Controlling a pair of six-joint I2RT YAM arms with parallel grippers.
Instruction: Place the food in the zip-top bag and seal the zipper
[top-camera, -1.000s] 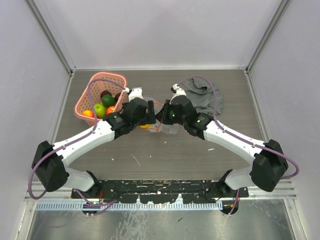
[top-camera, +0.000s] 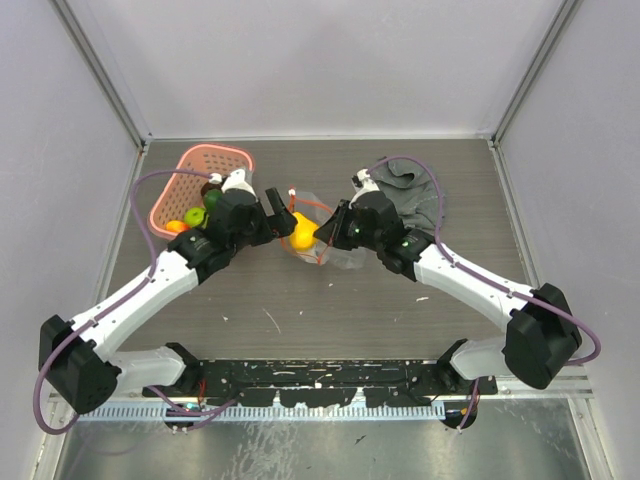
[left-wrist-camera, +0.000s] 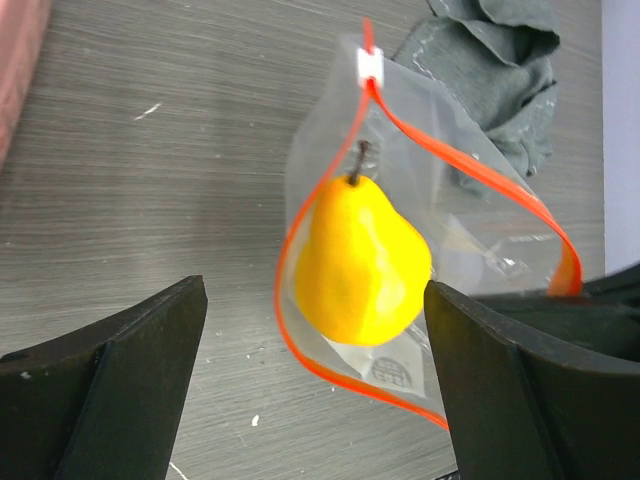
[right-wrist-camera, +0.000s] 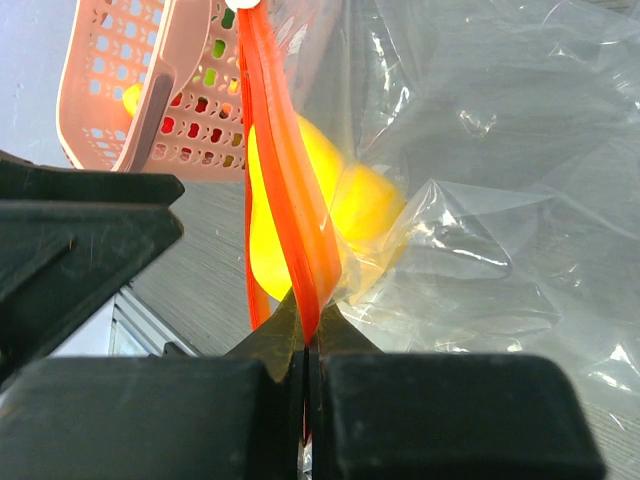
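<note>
A yellow pear (left-wrist-camera: 360, 265) sits inside the clear zip bag (right-wrist-camera: 500, 140) with its orange zipper (left-wrist-camera: 470, 170), the bag's mouth spread open. My left gripper (top-camera: 280, 212) is open just left of the bag, its fingers empty in the left wrist view. My right gripper is shut on the bag's zipper edge at the right side of the mouth, beside the pear.
A pink basket (top-camera: 200, 158) of fruit stands at the back left, partly behind the left arm. A grey cloth (top-camera: 410, 185) lies at the back right. The table front (top-camera: 320, 320) is clear.
My left gripper has pulled back leftward from over the bag, uncovering the pear. The right gripper and bag have shifted slightly to the right.
</note>
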